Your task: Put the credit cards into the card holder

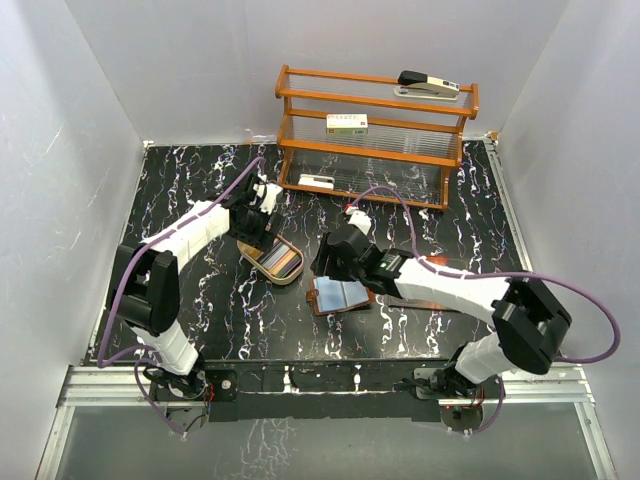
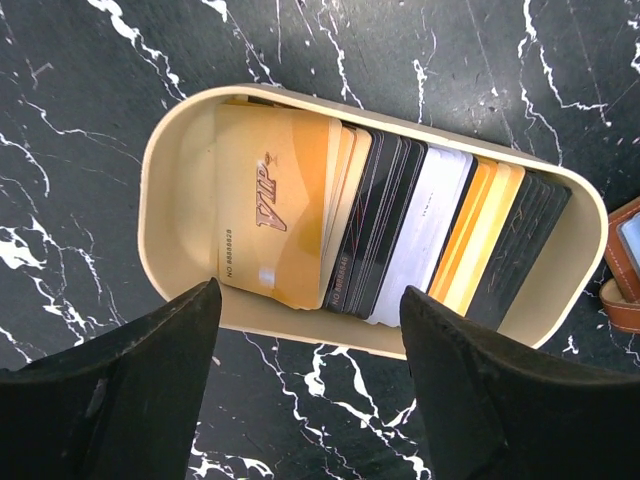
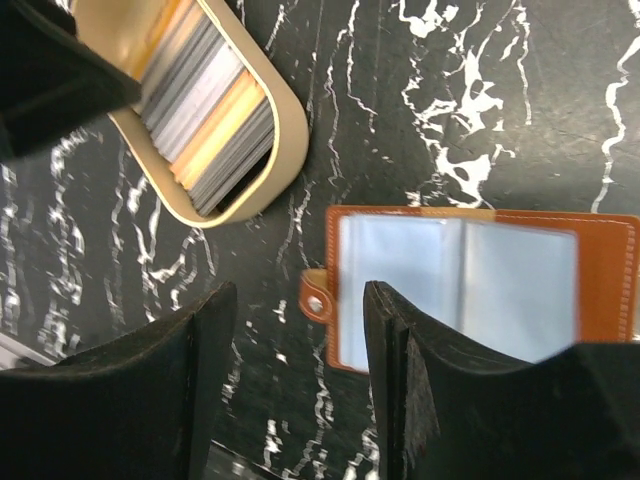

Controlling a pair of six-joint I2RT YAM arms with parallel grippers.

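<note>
The cream box [image 2: 155, 235] is packed with credit cards: golden-yellow VIP cards [image 2: 268, 200], black, white and grey ones, standing on edge and leaning. Just above its near long side hangs my left gripper, part open, with nothing between its fingers. The brown card holder [image 3: 625, 265] lies open on the table with pale clear sleeves [image 3: 400, 270]; no card shows in them. My right gripper is over the holder's left edge, fingers apart and empty, close to its snap strap [image 3: 316, 300].
A wooden rack [image 1: 370, 195] stands at the back, with a stapler [image 1: 430, 80] and a small box [image 1: 346, 124] on it. A brown flat item [image 1: 435, 285] lies partly beneath the right arm. The dark marble table is bare at front left.
</note>
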